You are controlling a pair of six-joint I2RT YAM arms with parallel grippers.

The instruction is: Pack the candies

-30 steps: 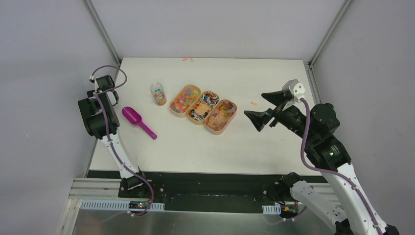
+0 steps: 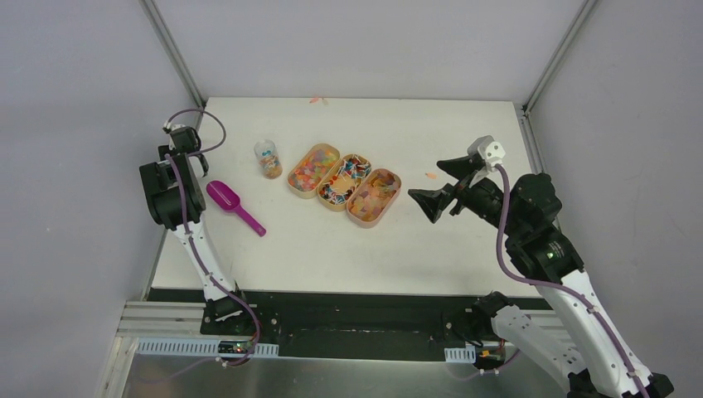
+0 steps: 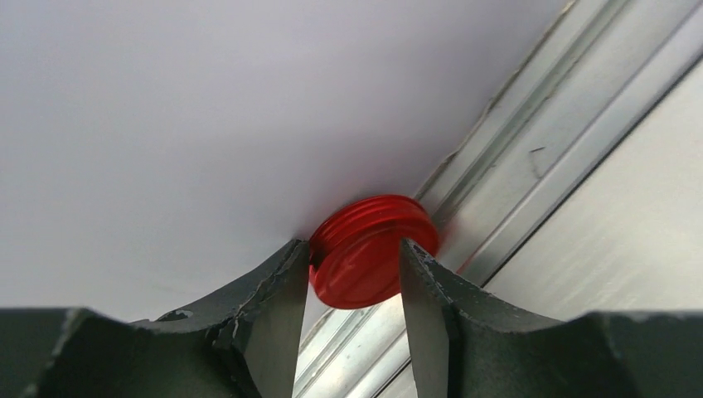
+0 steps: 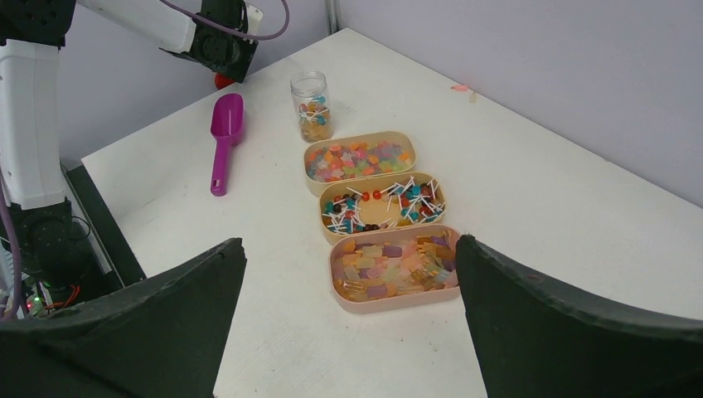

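A red round lid rests on edge in the gap between the side wall and the table's metal frame. My left gripper is part open at the lid, one fingertip by its left edge and the other overlapping its right part. Whether both touch it is unclear. In the right wrist view, a bit of the red lid shows below the left gripper. A clear jar, uncapped, stands upright, partly filled with lollipops and gummies. Three candy trays lie side by side; the nearest holds gummies. My right gripper hovers open and empty right of them.
A purple scoop lies on the table between the left arm and the jar. The middle tray has lollipops around a bare centre. Small orange bits sit at the back edge. The table's front is clear.
In the top view, the left arm's wrist has shifted slightly rightward. The right arm has moved a little to the left. The jar, trays and scoop have stayed put.
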